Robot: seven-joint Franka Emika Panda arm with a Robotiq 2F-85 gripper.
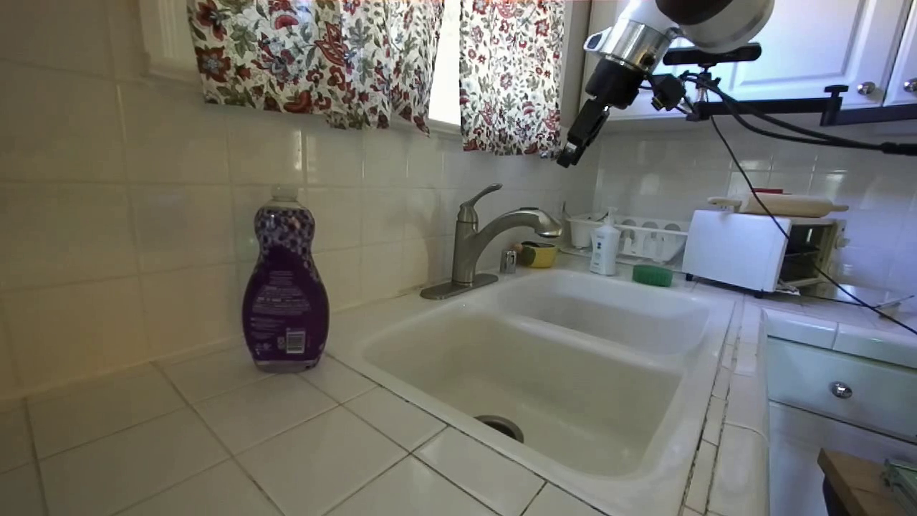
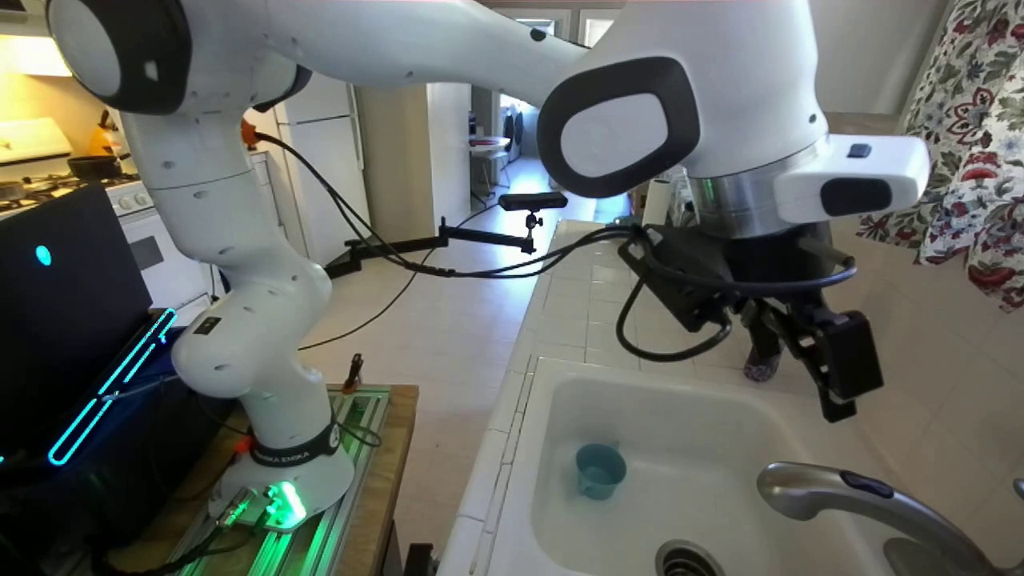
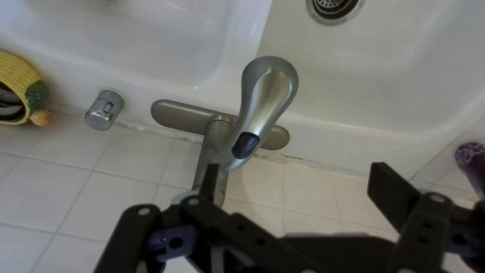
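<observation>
My gripper is open, its fingers wide apart with nothing held. In the wrist view the brushed-metal faucet (image 3: 268, 91) lies below, its neck partly behind the left finger (image 3: 210, 182). The first exterior view has the gripper (image 1: 569, 155) high above the back of the sink (image 1: 550, 378), clear of the faucet (image 1: 481, 245). A teal cup (image 2: 601, 470) sits in a sink basin in the second exterior view. On the counter at left stands a purple soap bottle (image 1: 285, 288), upright; the wrist view catches only part of it at the right edge.
Behind the sink are a yellow holder (image 1: 539, 254), a white bottle (image 1: 605, 248), a green sponge (image 1: 651, 275) and a white dish rack (image 1: 645, 241). A toaster oven (image 1: 735, 249) stands farther right. Floral curtains (image 1: 513, 77) hang near the gripper. The front-left tiles are clear.
</observation>
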